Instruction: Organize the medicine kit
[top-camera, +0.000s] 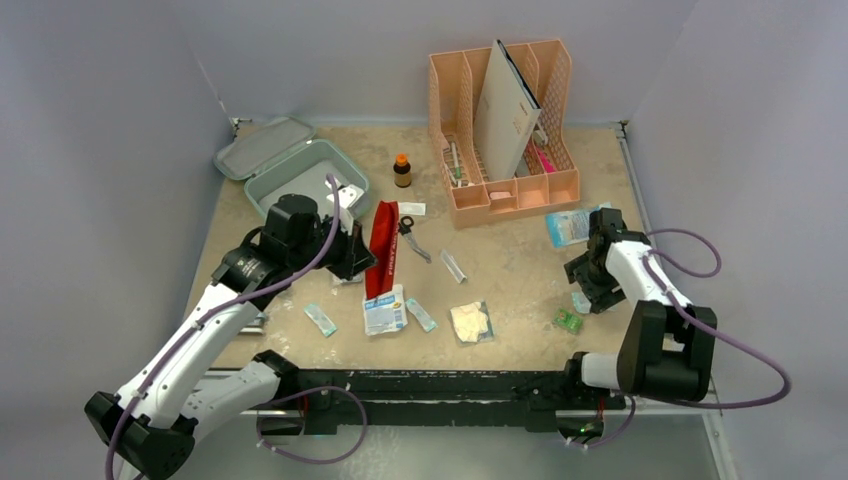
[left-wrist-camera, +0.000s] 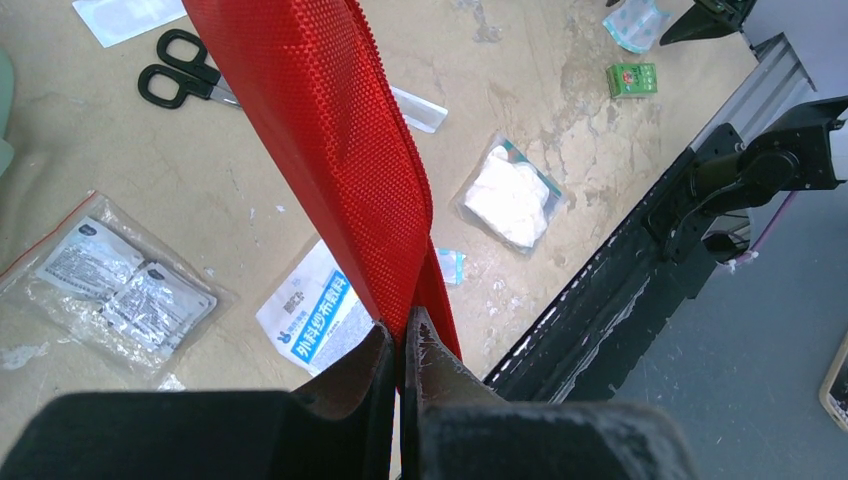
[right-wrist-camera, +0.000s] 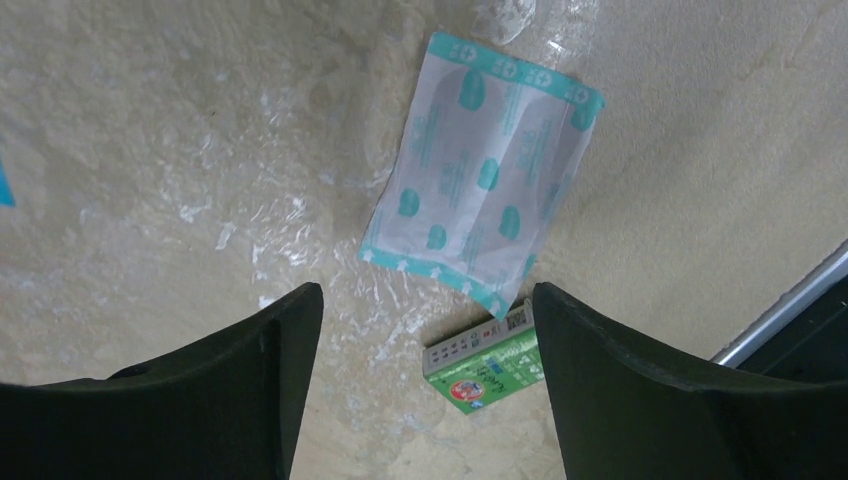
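Observation:
The red pouch (top-camera: 383, 235) hangs over the left-middle of the table, its edge pinched by my left gripper, which is shut on it. My right gripper is low at the right side, its fingers apart. A white packet with teal print (right-wrist-camera: 478, 175) lies flat ahead of those fingers, not held. The small green box (right-wrist-camera: 486, 362) sits just below the packet, partly behind the right finger. A gauze packet (top-camera: 385, 312) lies below the pouch, with a bag of cotton (top-camera: 471, 322) to its right. The scissors (top-camera: 411, 236) rest beside the pouch.
An open grey-green box (top-camera: 352, 167) stands behind the left arm, lid folded back. The brown bottle (top-camera: 402, 171) is beside it. A peach organizer (top-camera: 468, 206) fills the back. Table (top-camera: 520, 260) with the scissors, small packets and the cotton bag on it lies between the arms.

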